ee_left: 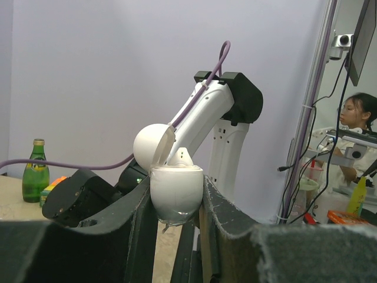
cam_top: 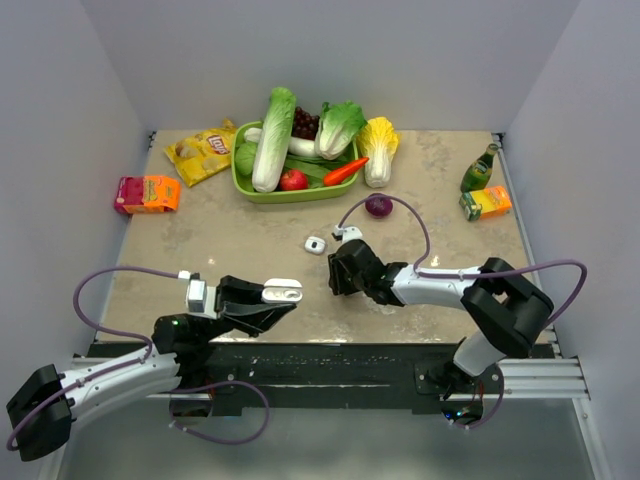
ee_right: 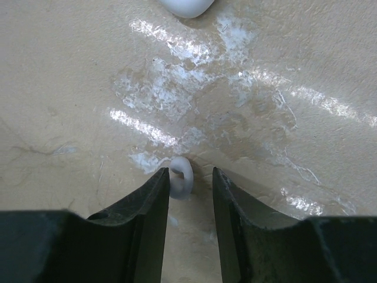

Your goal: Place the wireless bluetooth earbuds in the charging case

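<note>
A white charging case [ee_left: 176,190], lid raised, is clamped between the dark fingers of my left gripper. In the top view it sits at the front left of the right gripper, above the table's front edge. Beneath my open right gripper, a small white C-shaped earbud [ee_right: 186,172] lies on the table. It appears between the fingertips, nearer the left one, whose edge covers part of it; no contact can be made out. Whether the case holds an earbud is hard to tell.
A second small white case [cam_top: 315,245] lies on the table behind the right gripper. Farther back stand a green vegetable basket [cam_top: 300,196] and a purple onion [cam_top: 379,205]. A green bottle [cam_top: 480,168] is at the far right. The left-middle table is bare.
</note>
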